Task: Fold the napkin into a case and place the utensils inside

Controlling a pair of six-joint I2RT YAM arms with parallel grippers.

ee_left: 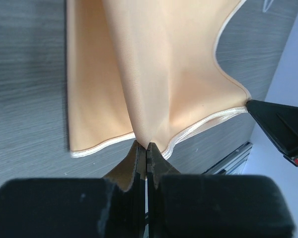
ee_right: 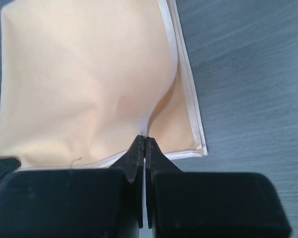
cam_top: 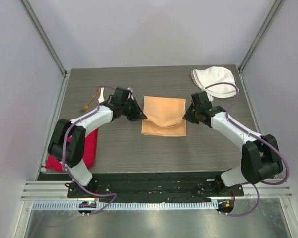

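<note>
The peach napkin (cam_top: 164,106) lies mid-table, its near edge lifted and curling over toward the back, with the under layer showing in front. My left gripper (cam_top: 143,118) is shut on the left corner of that lifted edge (ee_left: 174,99). My right gripper (cam_top: 186,118) is shut on the right corner, the cloth's white edge between its fingertips. The utensils, an orange brush (cam_top: 88,105) and a white spoon (cam_top: 102,94), lie at the back left, partly behind my left arm.
A folded red cloth (cam_top: 88,153) lies at the near left under my left arm. A folded white cloth (cam_top: 213,77) sits at the back right. The table's front middle (cam_top: 156,156) is clear.
</note>
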